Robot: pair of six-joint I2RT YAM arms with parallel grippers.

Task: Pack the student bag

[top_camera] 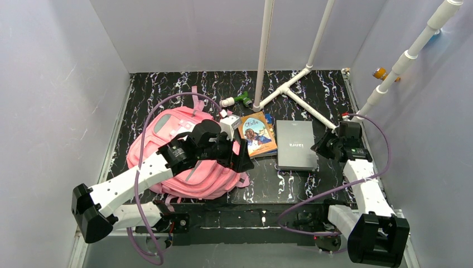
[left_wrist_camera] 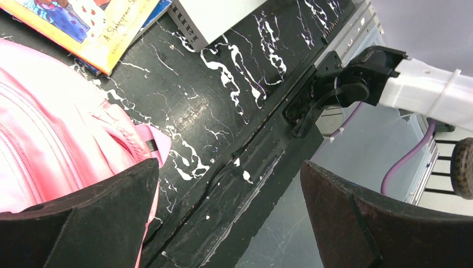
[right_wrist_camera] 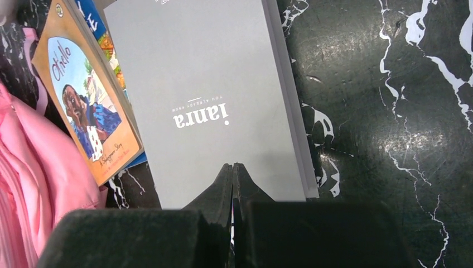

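A pink backpack (top_camera: 167, 128) lies on the left of the black marble counter (top_camera: 150, 89). Beside it are the orange Othello book (top_camera: 255, 134), stacked on a blue book (right_wrist_camera: 92, 19), and a grey boxed item (top_camera: 295, 142) lettered in white. My left gripper hangs open over the backpack's right part, with nothing between its fingers. My right gripper is shut, nothing between its fingertips, at the grey item's right side.
White pipes (top_camera: 301, 103) run behind the books, with a green valve fitting (top_camera: 242, 97) at the back. Bare counter shows between the grey item and the front edge.
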